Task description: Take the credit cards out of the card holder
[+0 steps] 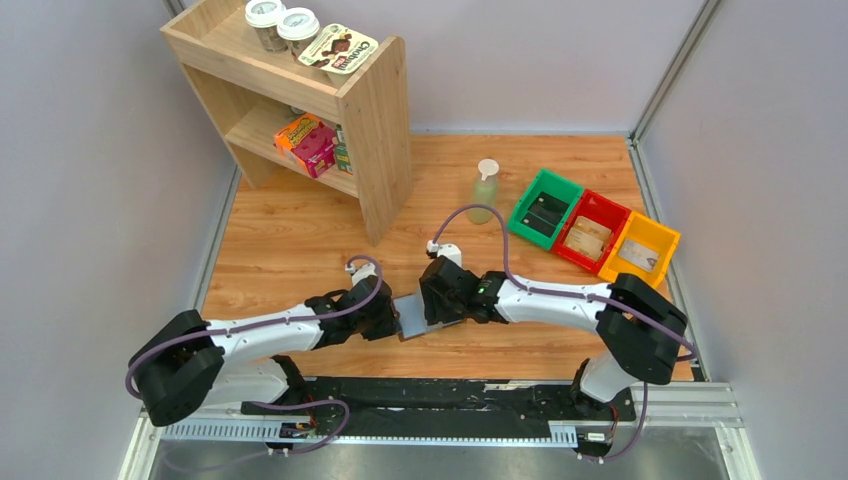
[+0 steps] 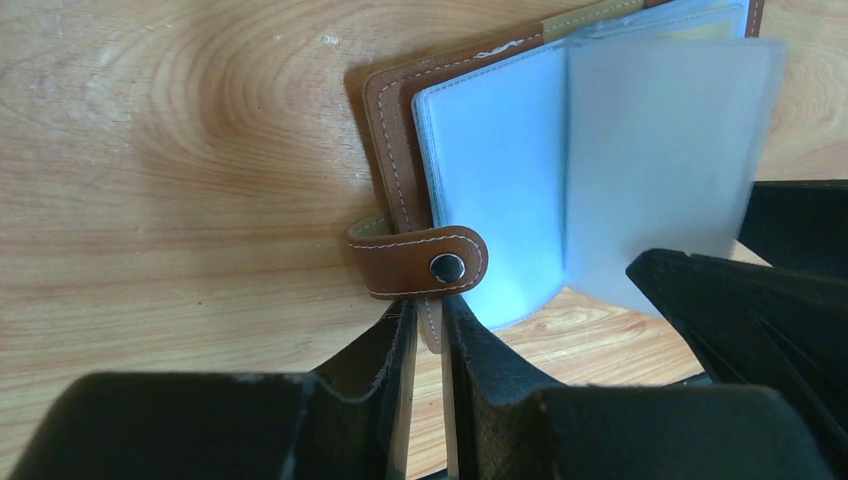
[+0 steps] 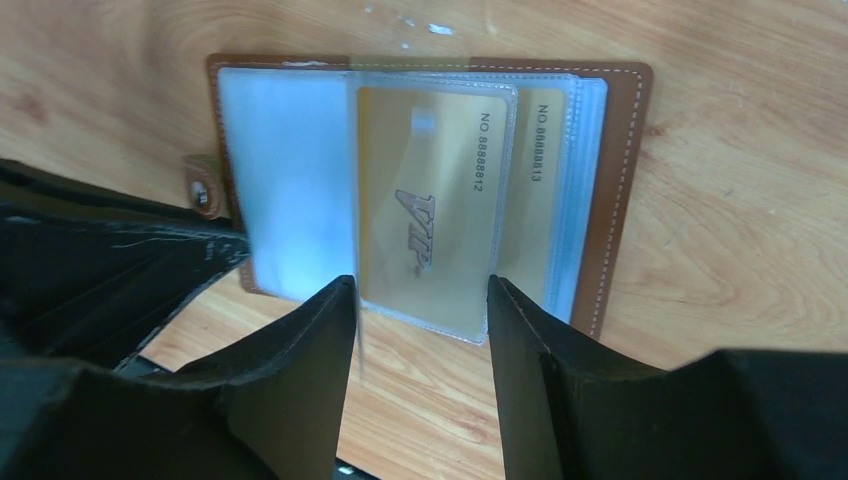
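The card holder (image 3: 625,150), brown with white stitching, lies opened flat on the table, with clear sleeves and a pale blue backing (image 2: 500,150). One sleeve holds a gold VIP card (image 3: 405,190); part of a second gold card (image 3: 530,190) shows behind it. At the holder's left side, my left gripper is shut on the brown cover edge by the snap strap (image 2: 410,265). Over the sleeves, my right gripper has its fingers apart, one on each side of the VIP card's sleeve. A raised clear sleeve (image 2: 660,150) stands near the right fingers (image 2: 690,280).
Joined green (image 1: 514,219), red (image 1: 628,212) and yellow bins (image 1: 672,240) stand at the right, each with something inside. A bottle (image 1: 484,190) is behind my right arm. The wooden shelf (image 1: 377,140) stands back left. Bare table lies between.
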